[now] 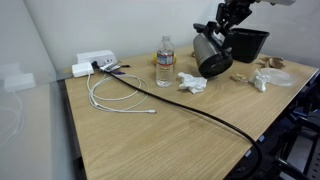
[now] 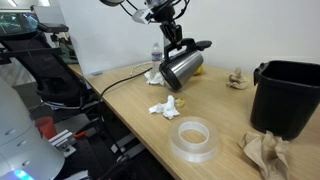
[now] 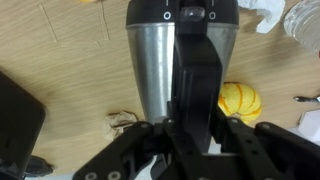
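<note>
A steel kettle (image 1: 211,55) with a black handle hangs tilted above the table's far right part in exterior view 1. Its body (image 2: 180,68) also leans in exterior view 2, clear of the tabletop. My gripper (image 2: 172,32) is shut on the kettle's handle. In the wrist view the black handle (image 3: 196,75) runs up from between the fingers, with the shiny body behind it. The kettle's inside cannot be seen.
A water bottle (image 1: 165,63) and crumpled white tissue (image 1: 191,83) stand near the kettle. A black bin (image 2: 287,98), a clear round container (image 2: 193,139) and brown crumpled paper (image 2: 266,154) lie to one side. A black cable (image 1: 190,107) crosses the table; its front left is mostly clear.
</note>
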